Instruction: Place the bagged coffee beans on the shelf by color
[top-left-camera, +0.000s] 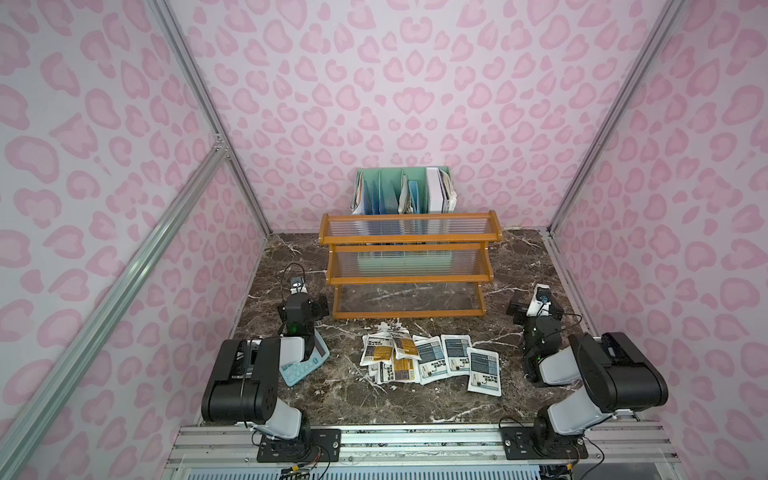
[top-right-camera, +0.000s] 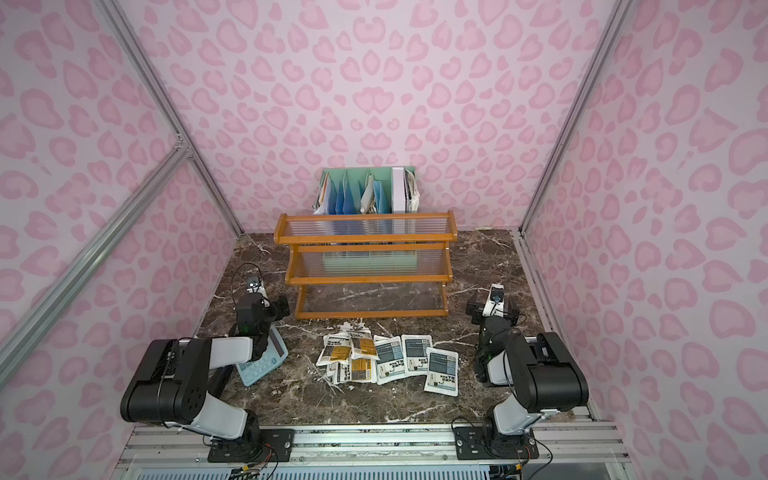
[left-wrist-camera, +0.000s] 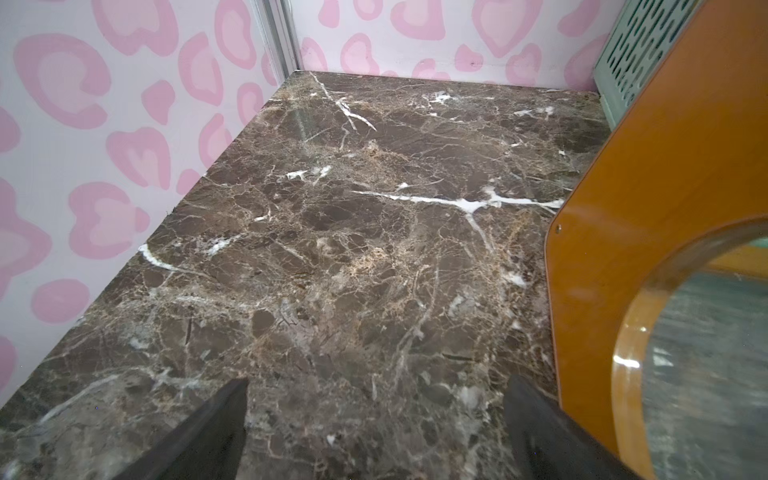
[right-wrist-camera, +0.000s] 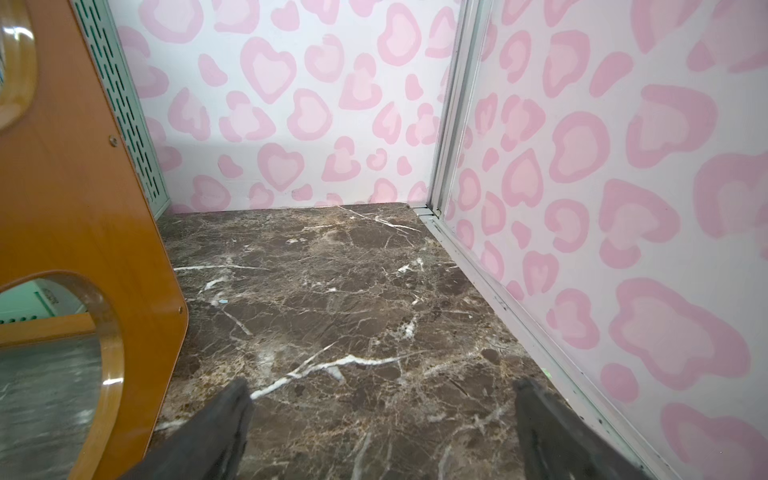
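Several white bags with gold-brown panels (top-left-camera: 398, 369) lie overlapping at the front middle of the table. To their right are 3 white bags with dark blue-grey panels, the rightmost bag (top-left-camera: 485, 372) a little apart. Behind the bags stands the orange wooden shelf (top-left-camera: 406, 280) with clear panels; its tiers look empty. My left gripper is open beside the shelf's left end, nothing between its fingers. Off the shelf's right end, my right gripper also stands open and empty. Neither is near a bag.
Beneath the left arm lies a light-blue flat item (top-left-camera: 305, 361), partly covered. A green file holder (top-left-camera: 404, 190) with folders stands behind the shelf. Bare marble table (left-wrist-camera: 384, 264) lies left of the shelf, and more (right-wrist-camera: 344, 296) right of it. Patterned walls close both sides.
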